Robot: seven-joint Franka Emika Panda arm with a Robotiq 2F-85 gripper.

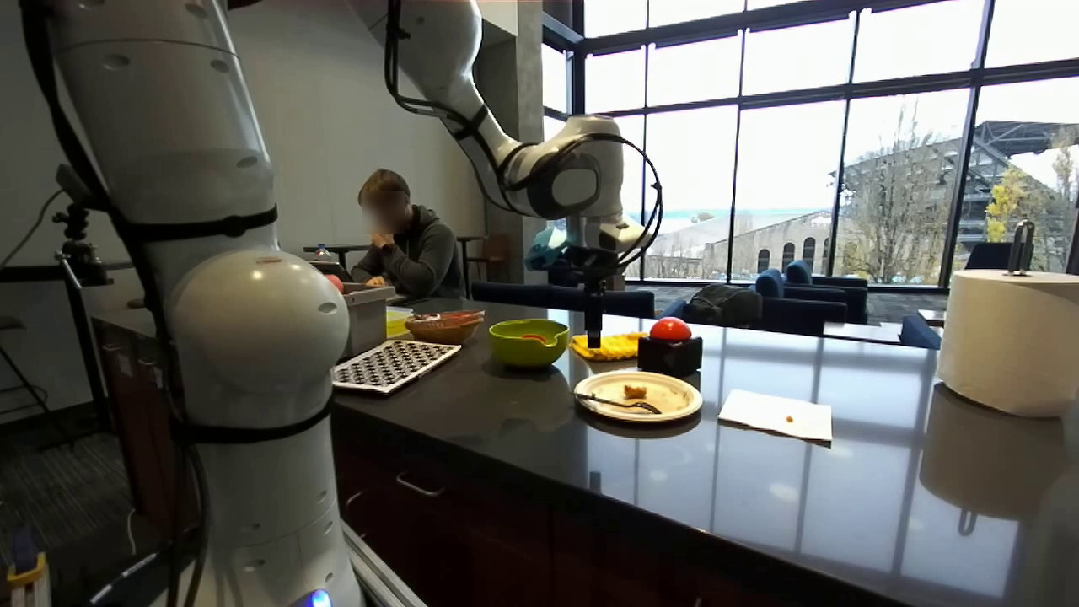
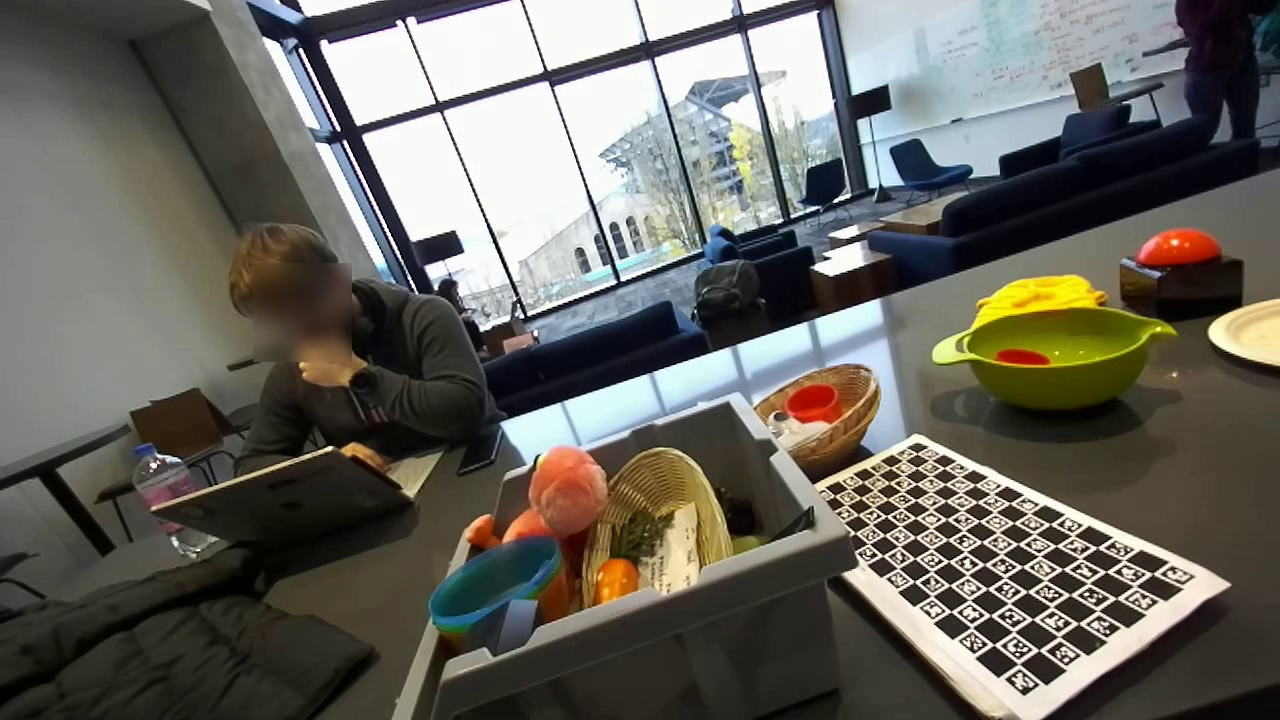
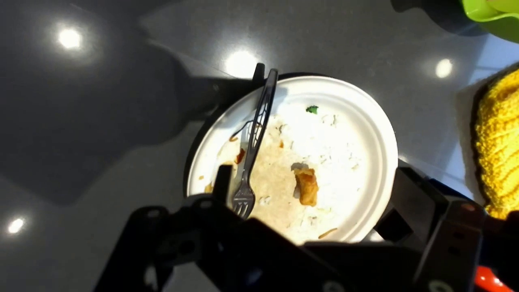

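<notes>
My gripper is open with nothing held, its dark fingers spread wide across the wrist view. Beyond it in that view lies a white plate with food scraps. A black fork rests on the plate, its handle over the rim, and a browned food piece sits near the middle. From outside, the gripper hangs pointing down above the counter, close to the yellow cloth in the image; its exact height cannot be told.
A green bowl with something red inside stands left of the cloth. To the right are a red button on a black box, a napkin with a crumb and a paper towel roll. A grey bin and checkered board occupy the other end.
</notes>
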